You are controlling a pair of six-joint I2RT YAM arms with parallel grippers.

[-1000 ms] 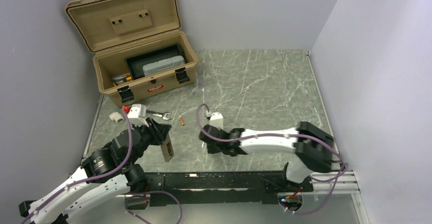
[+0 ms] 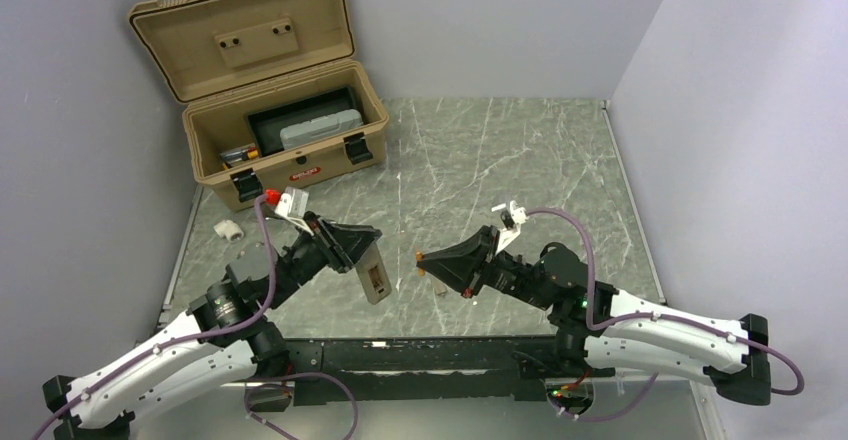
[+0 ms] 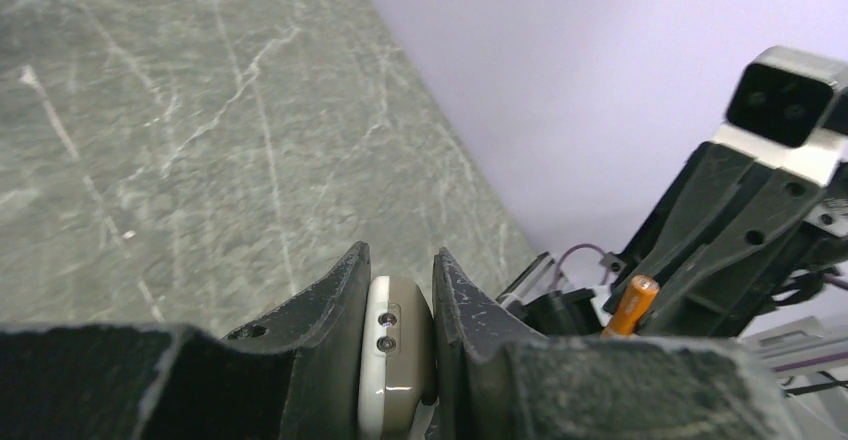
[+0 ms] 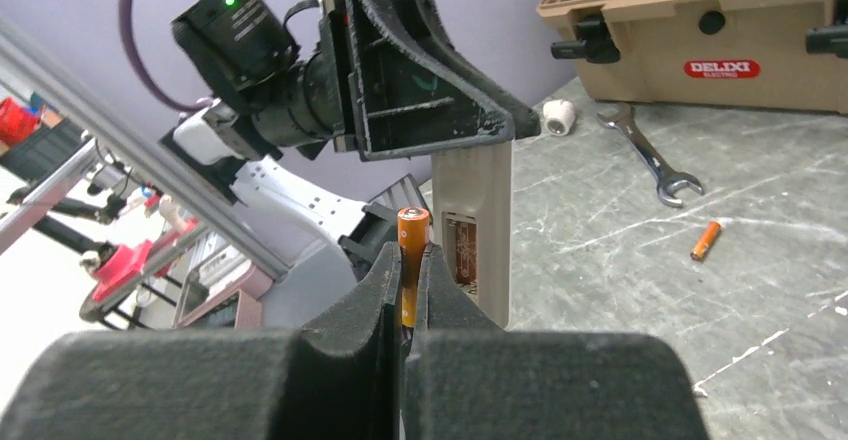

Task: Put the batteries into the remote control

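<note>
The remote control (image 2: 372, 274) hangs upright from my left gripper (image 2: 352, 245), which is shut on it; the right wrist view shows its open battery compartment (image 4: 463, 250), and the left wrist view its end (image 3: 390, 340) between the fingers. My right gripper (image 2: 425, 260) is shut on an orange battery (image 4: 412, 260), held upright facing the remote, apart from it in the top view. A second orange battery (image 4: 705, 240) lies on the table in the right wrist view.
An open tan toolbox (image 2: 280, 170) stands at the back left. A wrench (image 4: 650, 155) and a white fitting (image 4: 558, 116) lie before it. The table's back right (image 2: 520, 150) is clear.
My right gripper has risen and swung round to face the left one, battery in it. My left gripper has moved right with the remote.
</note>
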